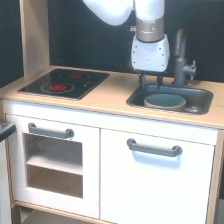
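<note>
Above the sink (200,103) at the right of the counter hangs my gripper (150,83), pointing down with its two dark fingers spread apart. No object shows between them. A round, shallow blue-green dish or pan (165,102) lies in the sink basin, just below and slightly right of the fingertips. Whether the fingertips touch its rim cannot be told from this view.
The dark faucet (180,58) rises behind the sink, close to the right of my gripper. A black cooktop (65,83) with red rings sits on the left. Bare wooden counter (110,97) lies between.
</note>
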